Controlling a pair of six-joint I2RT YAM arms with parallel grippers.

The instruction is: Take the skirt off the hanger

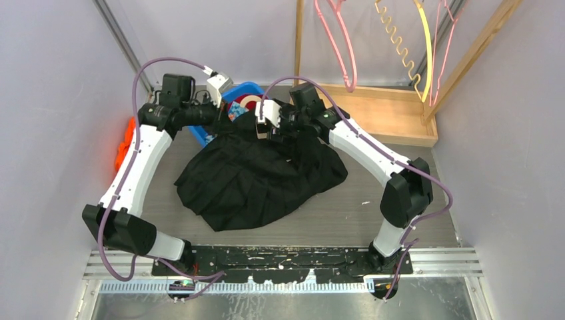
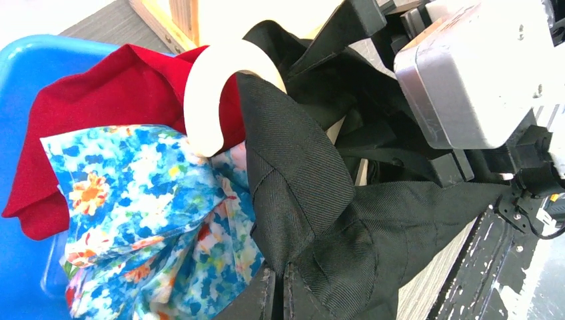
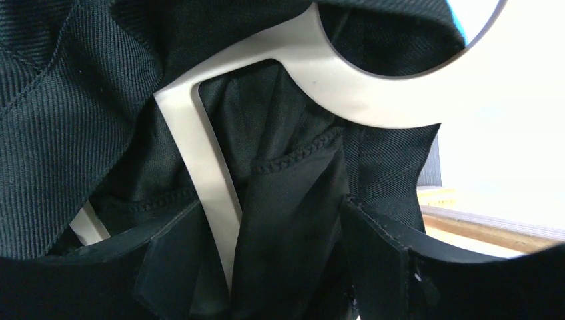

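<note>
The black skirt (image 1: 253,187) is spread over the floor, its upper part bunched at the blue bin. A cream hanger lies among its folds, its hook (image 2: 203,100) curving over red cloth in the left wrist view. My left gripper (image 1: 220,117) is shut on a fold of the skirt. My right gripper (image 1: 273,127) is over the hanger and waistband, its open fingers either side of the hanger's bar and a skirt fold.
A blue bin (image 2: 26,113) holds red cloth (image 2: 80,100) and floral cloth (image 2: 140,193). A wooden rack (image 1: 373,113) with pink and yellow hangers stands back right. Orange cloth (image 1: 126,143) lies at left.
</note>
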